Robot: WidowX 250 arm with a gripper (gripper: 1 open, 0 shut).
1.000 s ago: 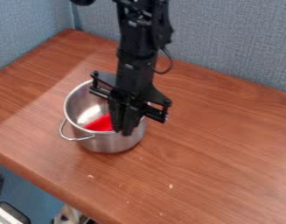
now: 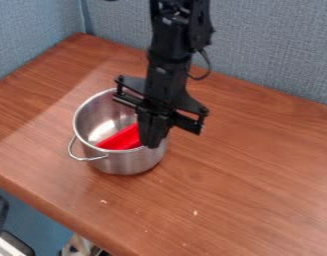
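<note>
A steel pot (image 2: 123,162) with a wire handle stands on the wooden table, left of centre. A red object (image 2: 120,139) lies inside it. My black gripper (image 2: 150,138) reaches down over the right side of the pot, beside the red object; it looks shut, and I see nothing held between its fingers, though the tips are partly hard to make out.
The wooden table (image 2: 246,180) is clear to the right and at the back left. Blue-grey padded walls (image 2: 266,55) stand behind it, and the table's edge runs along the lower left.
My arm and gripper have shifted slightly right and upward. The pot and red object look nearly unchanged.
</note>
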